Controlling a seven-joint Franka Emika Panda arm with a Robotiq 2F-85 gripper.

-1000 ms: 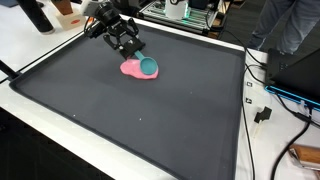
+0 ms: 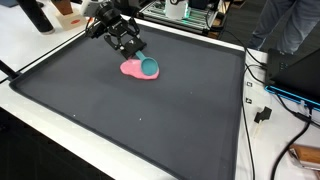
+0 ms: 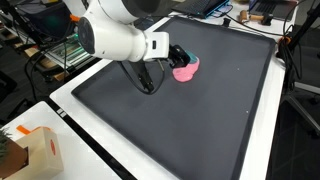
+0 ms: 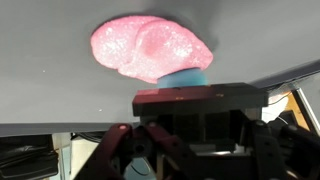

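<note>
A pink, flat, lobed piece (image 2: 132, 68) lies on the dark grey table, with a round light-blue thing (image 2: 149, 67) on its right side. Close above and behind them is my gripper (image 2: 132, 47), angled down from the far left. In the wrist view a dark block (image 4: 195, 97) with a reddish front spans the fingers, which are shut on it. It hides most of the blue thing (image 4: 183, 77), while the pink piece (image 4: 150, 45) shows plainly beyond. Whether the block touches the blue thing, I cannot tell.
The table (image 2: 130, 115) is bare in front of and to the right of the pink piece. Cables and equipment (image 2: 290, 100) stand past its right edge. A white box (image 3: 45, 153) is near the front left in the second exterior view.
</note>
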